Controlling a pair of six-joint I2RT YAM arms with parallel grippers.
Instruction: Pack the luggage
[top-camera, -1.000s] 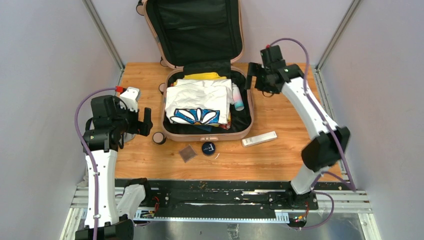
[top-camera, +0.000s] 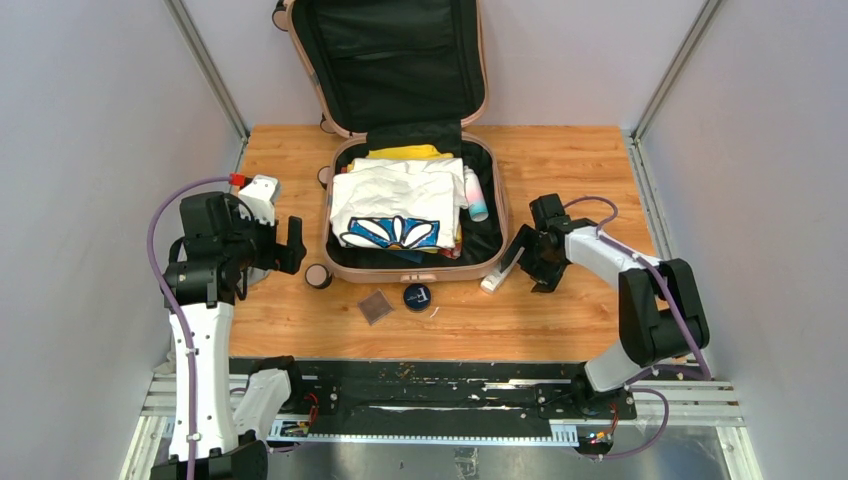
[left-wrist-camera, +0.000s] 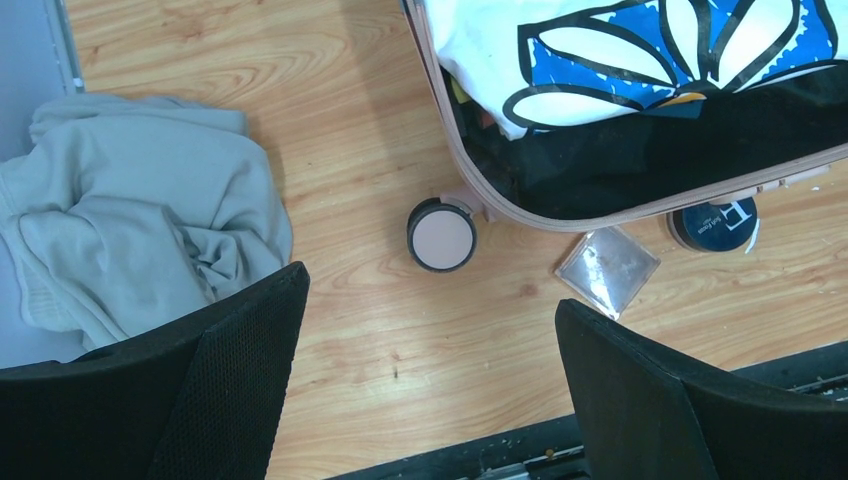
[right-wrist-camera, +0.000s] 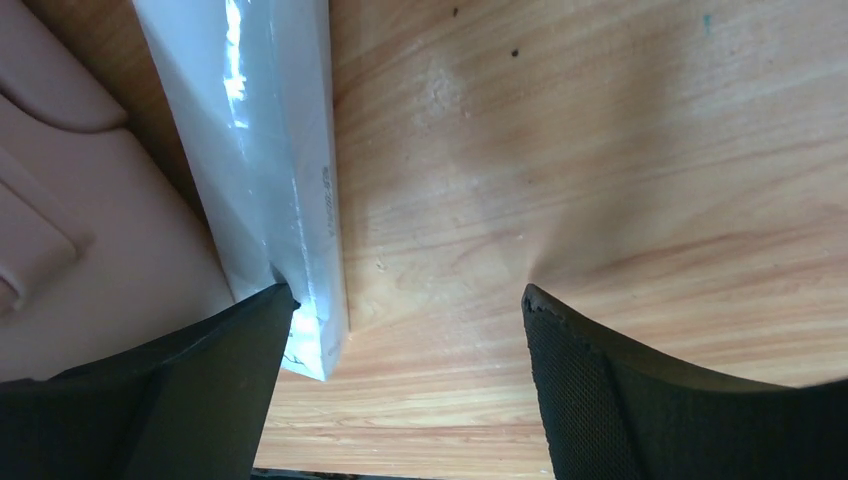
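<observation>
An open suitcase (top-camera: 343, 267) holds folded clothes, a white shirt (top-camera: 400, 190) on top and a bottle (top-camera: 474, 195). A long white box (right-wrist-camera: 262, 180) lies on the table against its front right corner, with my right gripper low over it, part open, one finger at the box's end. My left gripper stands open above the table left of the suitcase. Before the suitcase lie a round pink-topped container (left-wrist-camera: 441, 240), a clear square case (left-wrist-camera: 606, 266) and a dark round tin (left-wrist-camera: 715, 222).
A grey cloth (left-wrist-camera: 140, 210) lies at the table's left. The suitcase lid (top-camera: 390, 60) stands up at the back. The table's right rear (top-camera: 560, 160) is clear. A black rail runs along the front edge.
My right gripper has come down from the back right onto the white box, the box now angled differently. The left arm is still.
</observation>
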